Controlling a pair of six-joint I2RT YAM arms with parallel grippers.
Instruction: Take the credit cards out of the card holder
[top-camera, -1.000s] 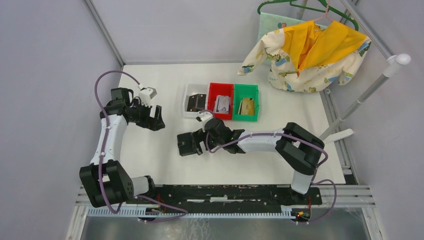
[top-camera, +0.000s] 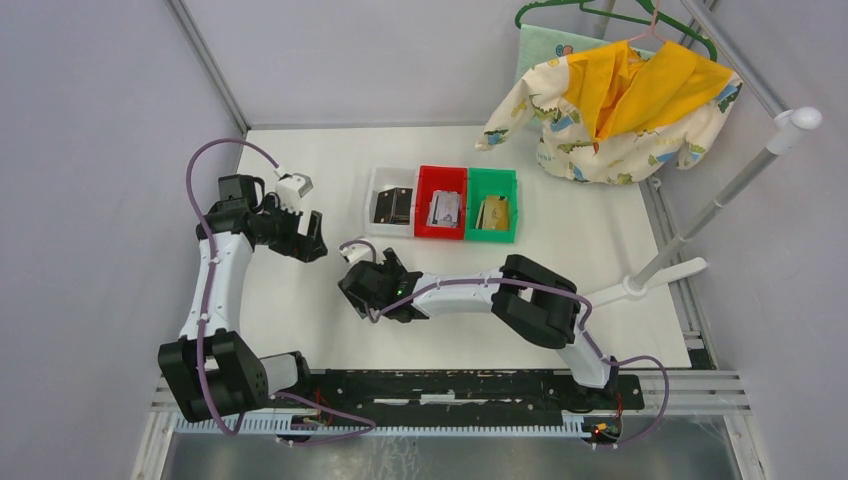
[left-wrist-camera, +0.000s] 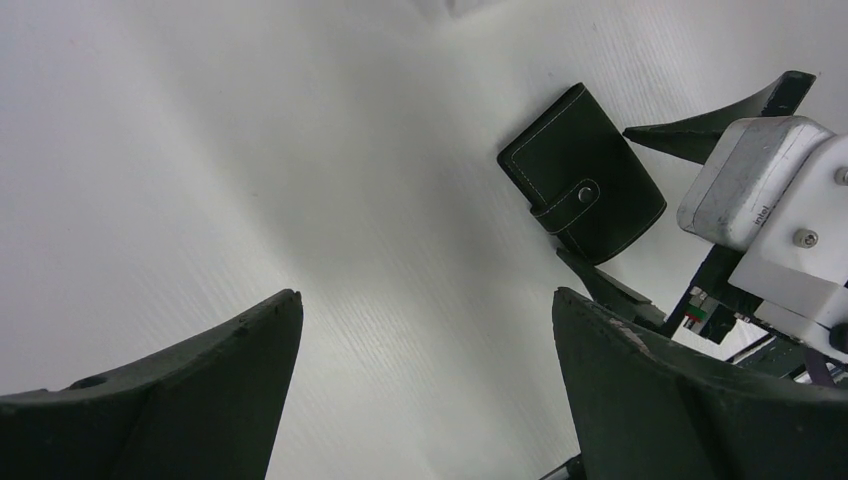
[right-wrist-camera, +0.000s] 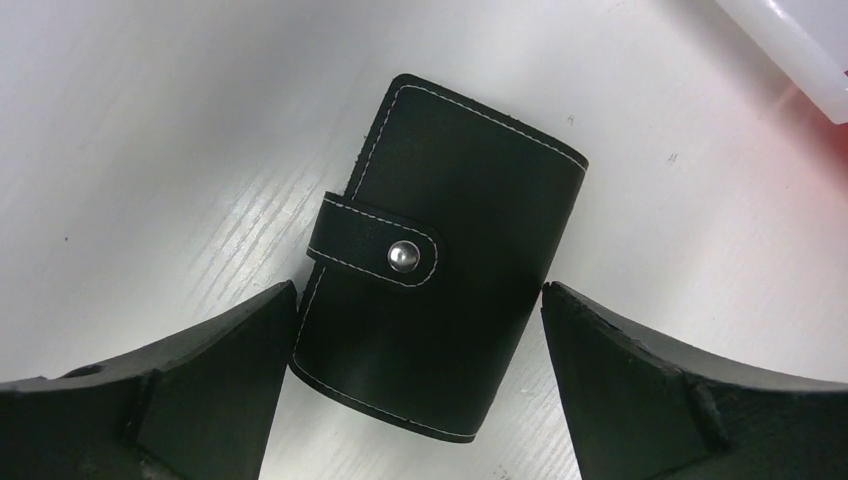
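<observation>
A black card holder with a snapped strap (right-wrist-camera: 460, 180) lies closed and flat on the white table. In the left wrist view the same card holder (left-wrist-camera: 585, 160) shows between the fingertips of the other arm. My right gripper is open just above it, one finger near each long side, not gripping it. From the top view, that arm hides the holder almost wholly. To the left of the holder, my left gripper (top-camera: 312, 236) hangs open over bare table, with nothing between its fingers. No cards stick out of the holder where I can see.
Behind the holder stand a white bin (top-camera: 390, 230), a red bin (top-camera: 440, 232) and a green bin (top-camera: 490, 236), each with flat card-like items inside. A rack with a hanging white patterned jacket, yellow at the top, takes up the back right. The table's left front is clear.
My right gripper has moved left and slightly toward the front, from beside the card holder to over it, covering it in the top view. The left arm has barely moved.
</observation>
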